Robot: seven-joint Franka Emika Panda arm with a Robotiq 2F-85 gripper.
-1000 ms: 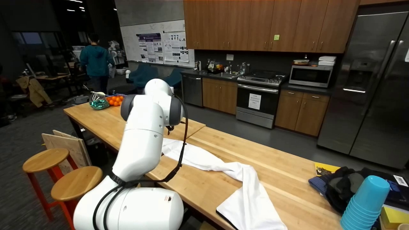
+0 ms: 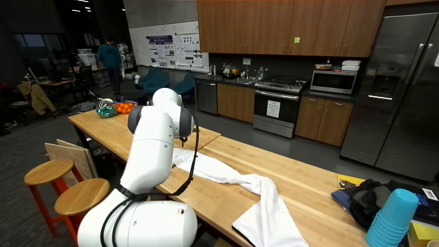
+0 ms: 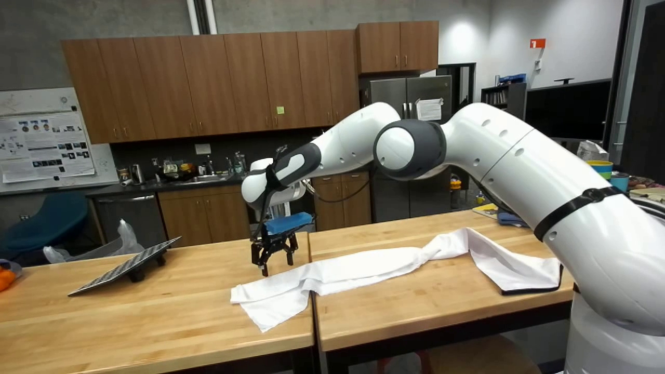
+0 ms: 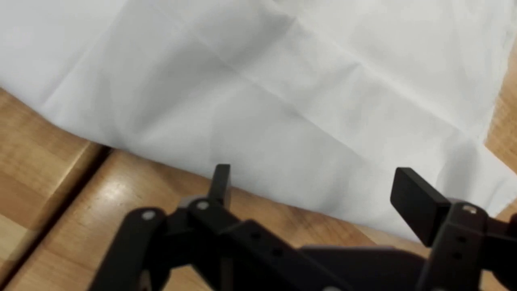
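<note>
A long white cloth (image 3: 368, 269) lies stretched and rumpled along the table, crossing the seam between two tabletops. Its near end (image 2: 267, 218) spreads flat, with a dark edge on one side. My gripper (image 3: 277, 265) is over the cloth's other end, close to its far edge. In the wrist view the gripper stands open, its fingers wide apart. The cloth (image 4: 271, 111) fills most of that view, its edge running between the two fingers, with nothing gripped. My arm hides most of the gripper in exterior view 1.
A tilted dark panel (image 3: 128, 265) stands on the left tabletop. Oranges (image 2: 123, 107) in a bag sit at the far end. Stacked blue cups (image 2: 393, 218) and dark clothing (image 2: 370, 199) occupy the near right end. Bare wood (image 3: 187, 324) lies left of the cloth.
My arm has shifted slightly left and its wrist end has dropped a little. The cloth looks the same. A person in the background has walked farther away.
</note>
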